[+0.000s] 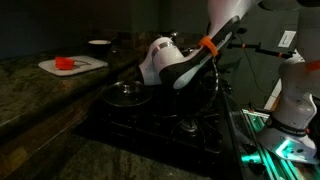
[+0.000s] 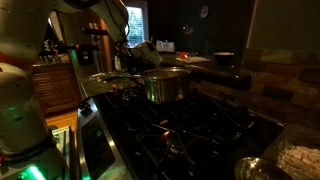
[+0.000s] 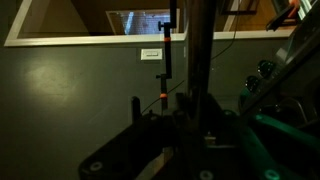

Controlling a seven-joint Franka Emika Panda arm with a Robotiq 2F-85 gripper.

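Observation:
In the wrist view my gripper is shut on a long, dark, handle-like bar (image 3: 201,50), which runs up to the top edge. What the bar belongs to cannot be made out there. My white arm (image 1: 180,72) reaches over the dark stove in exterior view 1; its fingertips are lost in shadow. A deep metal pot (image 2: 165,84) stands on the stove in exterior view 2, with a long handle (image 2: 116,76) pointing left. The gripper's contact with that handle is too dark to confirm.
A shallow pan (image 1: 126,94) sits on the left of the stove (image 1: 160,125). Behind, a white tray (image 1: 72,66) carries a red item (image 1: 65,63) on the raised counter. A shiny bowl-like vessel (image 2: 258,169) is close to exterior view 2.

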